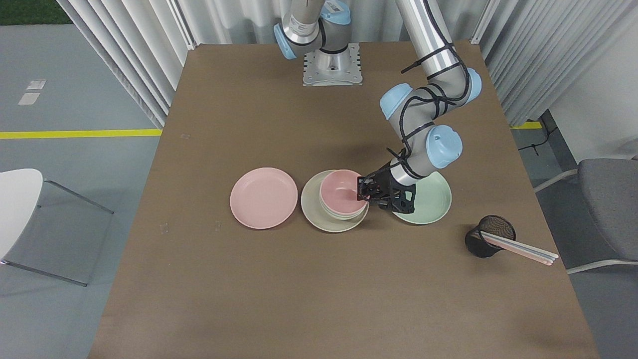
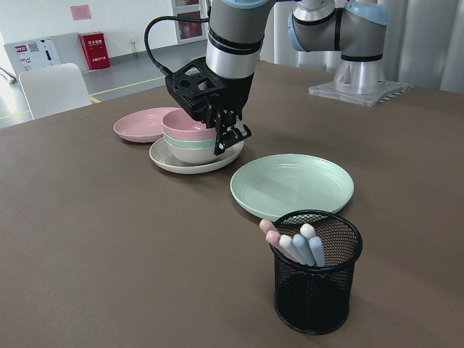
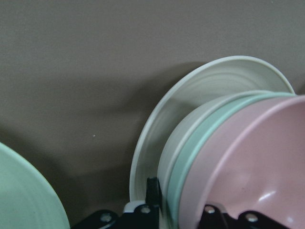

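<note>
Nested bowls, pink (image 1: pixel 339 190) over mint (image 2: pixel 182 143) and white (image 2: pixel 190 155), sit on a cream plate (image 1: pixel 318 219). My black gripper is at the stack's near rim; in the wrist view its fingertips straddle the bowls' walls, but I cannot tell whether they grip them. A pink plate (image 1: pixel 263 197) lies to the left and a mint plate (image 1: pixel 431 200) to the right, partly under my arm.
A black mesh cup (image 2: pixel 312 293) holding pink, white and blue sticks (image 1: pixel 520 248) stands near the right edge. The front and back left of the table are clear.
</note>
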